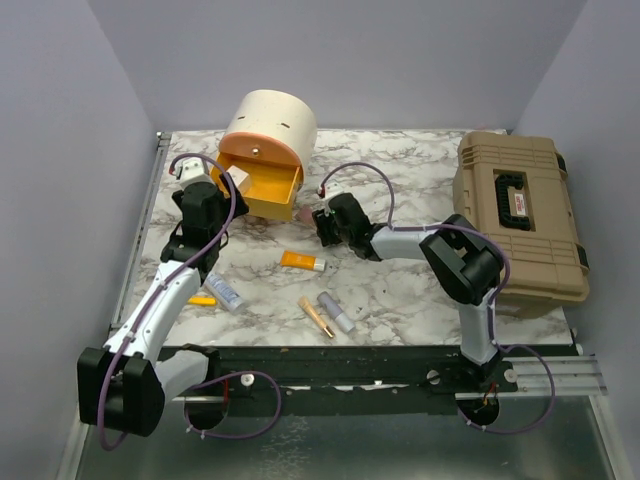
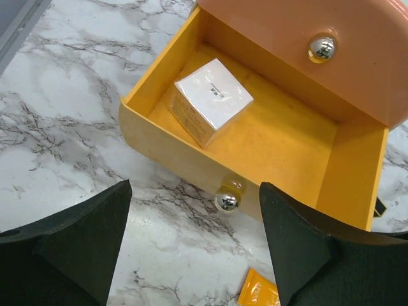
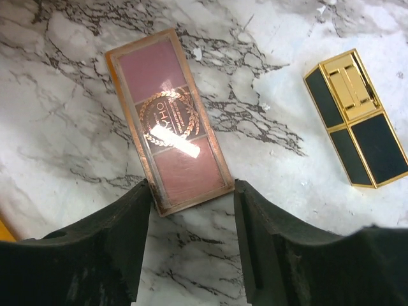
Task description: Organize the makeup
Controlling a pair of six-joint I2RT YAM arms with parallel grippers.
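Note:
The makeup organizer (image 1: 270, 125) has its yellow drawer (image 2: 287, 140) out, a white box (image 2: 213, 95) inside. My left gripper is part open above the drawer's front, nothing between its fingers. My right gripper is shut on the near end of a pink palette (image 3: 185, 166) lying on the marble table. A black-and-gold case (image 3: 363, 140) lies to the palette's right. An orange tube (image 1: 298, 260), a beige tube (image 1: 313, 313), a grey tube (image 1: 336, 311), a blue-white bottle (image 1: 223, 291) and a yellow item (image 1: 200, 301) lie in front.
A large tan toolbox (image 1: 515, 260) fills the table's right side. Bare marble (image 1: 400, 160) shows at the back, right of the organizer. Walls bound the table at the sides and back.

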